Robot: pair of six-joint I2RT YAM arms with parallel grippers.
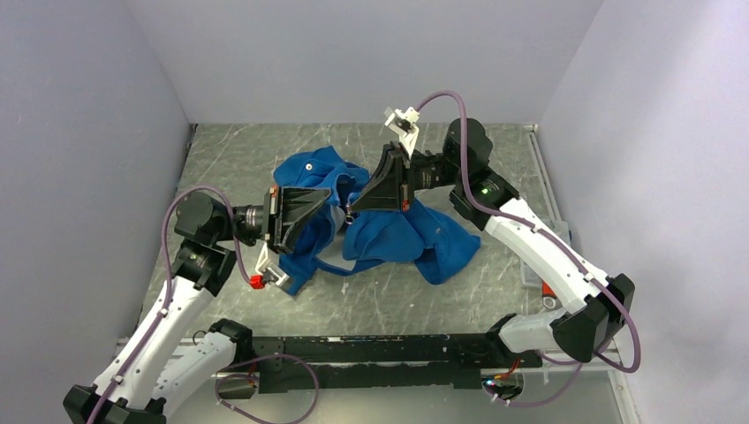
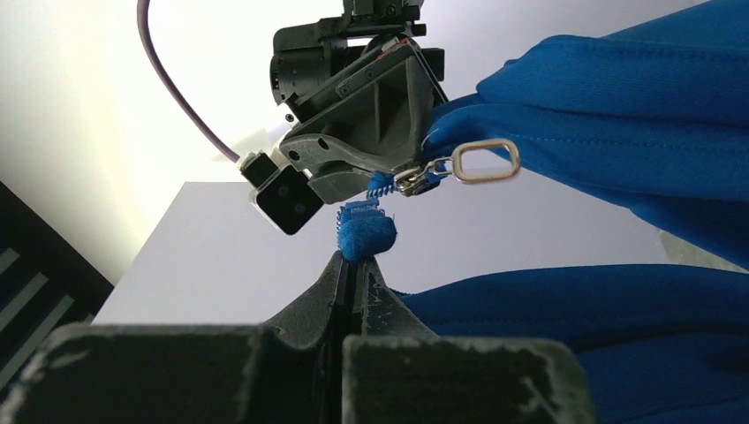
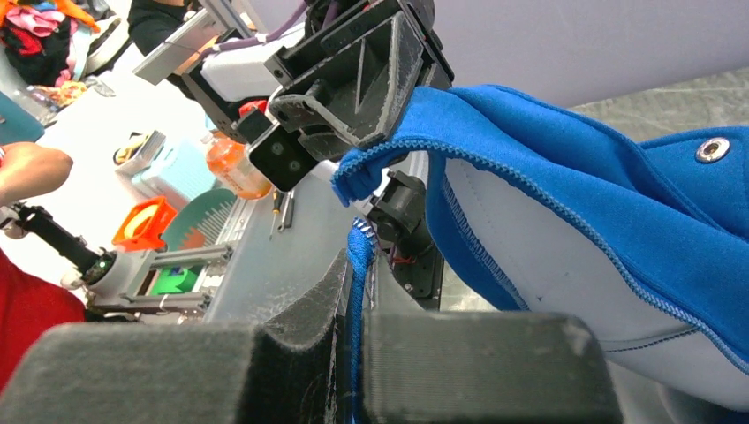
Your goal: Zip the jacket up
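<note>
The blue jacket (image 1: pixel 442 247) lies rumpled on the table, its front opening raised between both grippers. In the left wrist view my left gripper is shut on a blue zipper end (image 2: pixel 366 231). My right gripper (image 1: pixel 353 203) is shut on the jacket near the metal zipper slider (image 2: pixel 411 181), whose pull ring (image 2: pixel 481 177) hangs out beside it. In the right wrist view a blue zipper tape (image 3: pixel 357 283) runs between the right fingers. My left gripper (image 1: pixel 318 196) faces it from the left, with the toothed jacket edge (image 3: pixel 495 166) raised beside it.
Bare grey marble table (image 1: pixel 380 309) surrounds the jacket. Walls stand at back and sides. A clear bin with a red-handled tool (image 1: pixel 548 291) sits at the right edge. Clutter and a person show beyond the table in the right wrist view.
</note>
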